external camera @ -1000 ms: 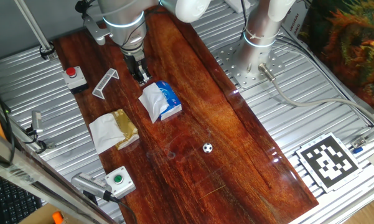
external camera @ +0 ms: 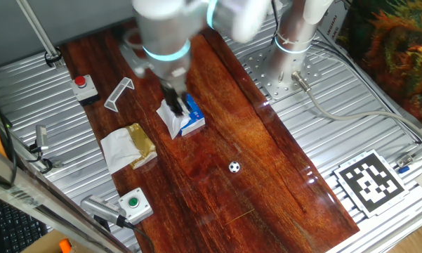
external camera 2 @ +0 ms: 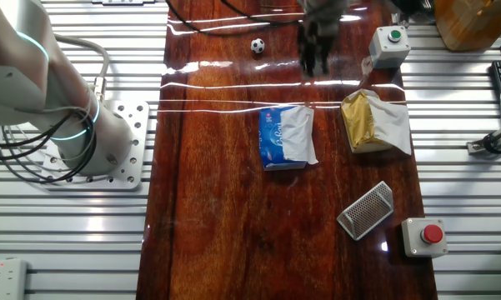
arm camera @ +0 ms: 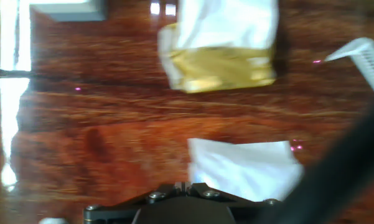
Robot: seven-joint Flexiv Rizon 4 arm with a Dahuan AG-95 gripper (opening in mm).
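My gripper (external camera: pixel 174 104) is blurred in both exterior views; in exterior view 1 it overlaps the blue-and-white tissue pack (external camera: pixel 193 126). Exterior view 2 shows the gripper (external camera 2: pixel 316 60) apart from that pack (external camera 2: pixel 273 137), toward the top of the picture. At the bottom edge of the wrist view, the gripper's dark fingertips (arm camera: pixel 196 188) meet, with nothing visible between them. White tissue (arm camera: pixel 243 168) lies just beyond them. A gold-and-white pack (external camera 2: pixel 361 121) rests beside the blue one. The small football (external camera: pixel 234 167) sits alone on the brown board.
A white perforated holder (external camera 2: pixel 367 210) lies near the red-button box (external camera 2: pixel 424 237). The green-button box (external camera: pixel 135 205) stands at the board's edge. A black-and-white marker board (external camera: pixel 371 183) lies off the wood. The wood (external camera: pixel 267 204) around the football is mostly clear.
My arm and gripper have swung rightward and slightly down in exterior view 1, from beside the blue pack to overlapping it. The packs and the football have stayed put.
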